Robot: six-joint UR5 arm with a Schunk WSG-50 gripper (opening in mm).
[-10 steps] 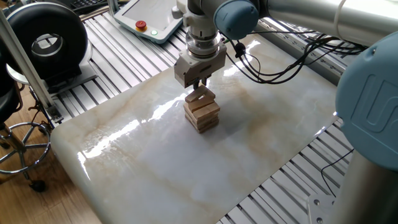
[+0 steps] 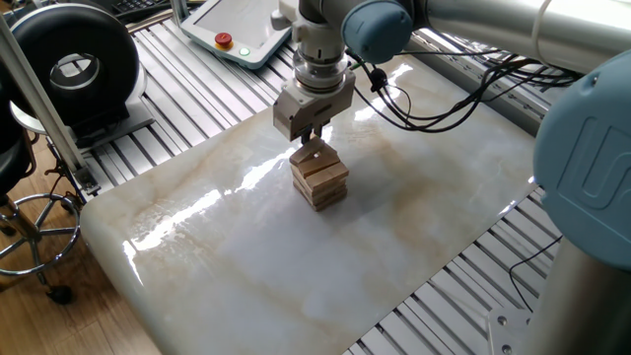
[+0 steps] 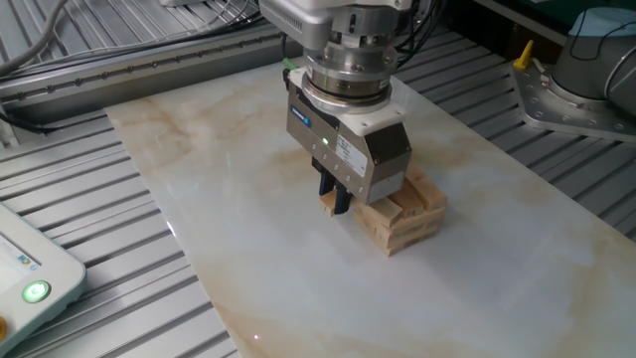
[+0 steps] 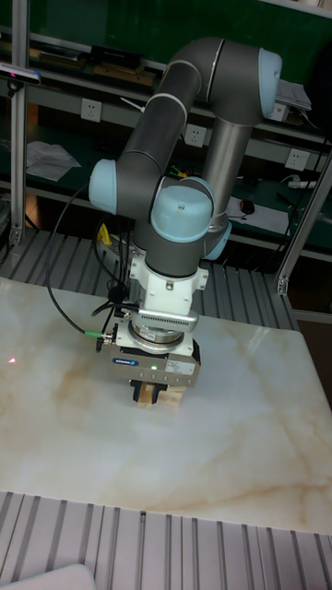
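A small stack of wooden blocks [image 2: 321, 186] stands on the marbled sheet, several pieces laid in layers. At its top, toward one side, a single wooden block [image 2: 312, 156] sits askew to the others. My gripper [image 2: 312, 138] points down over this block. In the second exterior view the block's end [image 3: 327, 202] shows by the black fingers [image 3: 343, 200], and the gripper body hides part of the stack. From the front, pale wood [image 4: 148, 394] fills the space between the fingertips, and the gripper looks shut on it. Whether the askew block rests on the stack cannot be made out.
The glossy marbled sheet [image 2: 227, 276] is otherwise clear around the stack. Slotted metal table [image 2: 177, 84] borders it. A teach pendant [image 2: 237, 28] with a red button lies at the far edge. Black cables [image 2: 444, 123] loop beside the arm.
The gripper has turned a little and shifted slightly to the left in the first exterior view. The askew top block has turned and shifted with it; the lower stack looks unchanged.
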